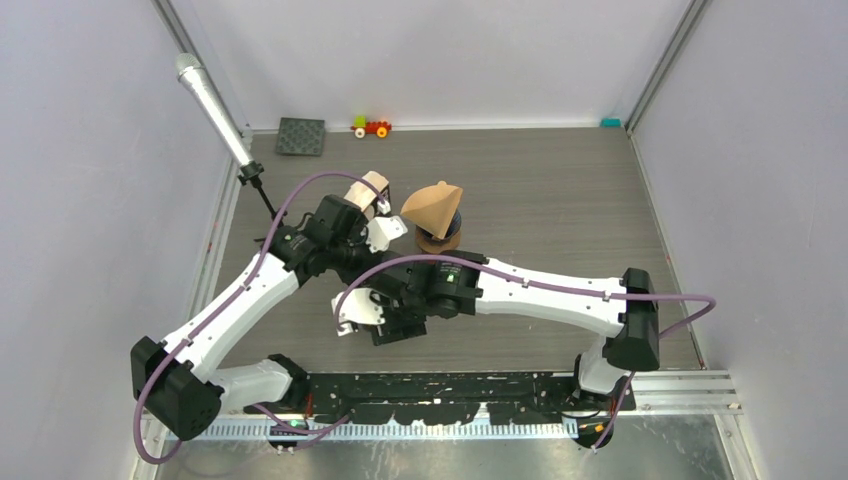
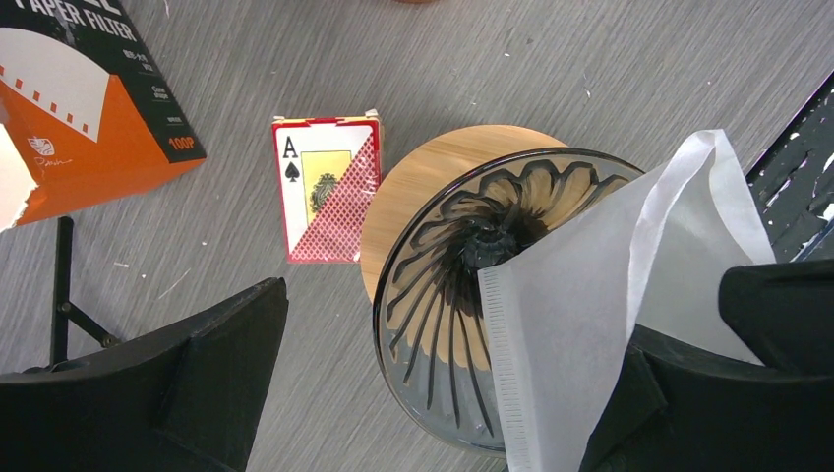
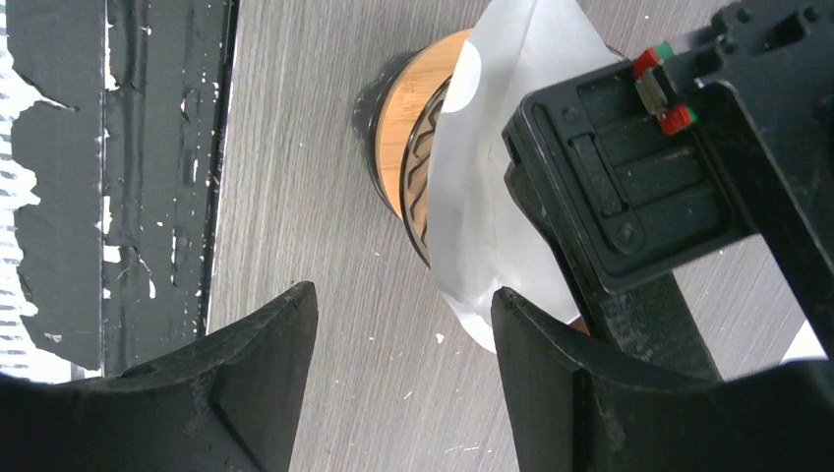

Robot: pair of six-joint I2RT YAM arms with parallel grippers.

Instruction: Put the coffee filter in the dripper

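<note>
The white paper filter rests partly over the glass dripper on its wooden base. In the left wrist view my left gripper is open, with the filter's near part beside its right finger. My right gripper stands part open in its own wrist view, its right fingertip overlapping the filter's edge. Part of the left gripper covers the filter there. From above, both grippers and the arms hide the dripper.
An orange paper filter box and a card pack lie beside the dripper. A brown paper cone sits behind the arms. The right side of the table is clear.
</note>
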